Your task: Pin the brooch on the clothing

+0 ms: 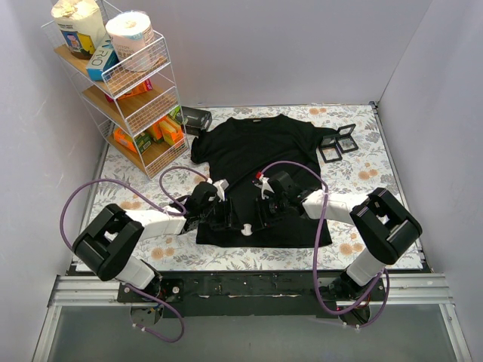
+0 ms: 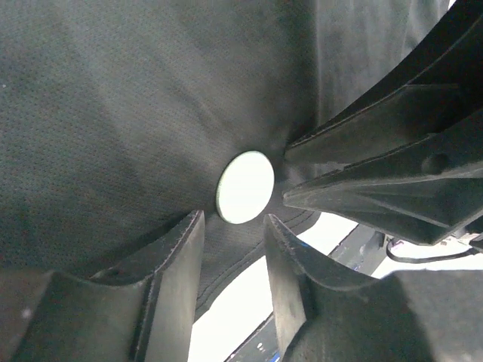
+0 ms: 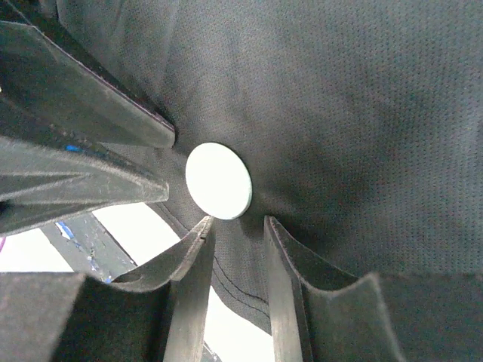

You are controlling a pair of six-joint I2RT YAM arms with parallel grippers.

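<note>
A round white brooch [image 1: 247, 230] lies flat against the black shirt [image 1: 256, 143] near its lower hem; any pin behind it is hidden. In the left wrist view the brooch [image 2: 245, 187] sits just beyond the fingertips of my left gripper, which is part open with nothing between its fingers. My right gripper is likewise part open and empty, and the brooch [image 3: 219, 181] shows just past its left finger. Both grippers face each other closely across the brooch, low over the cloth.
At the back right stands an open black case [image 1: 338, 143]. A wire shelf [image 1: 143, 113] with boxes and paper rolls rises at the back left. Floral cloth [image 1: 370, 173] covers the table, with the black case on it to the right of the shirt.
</note>
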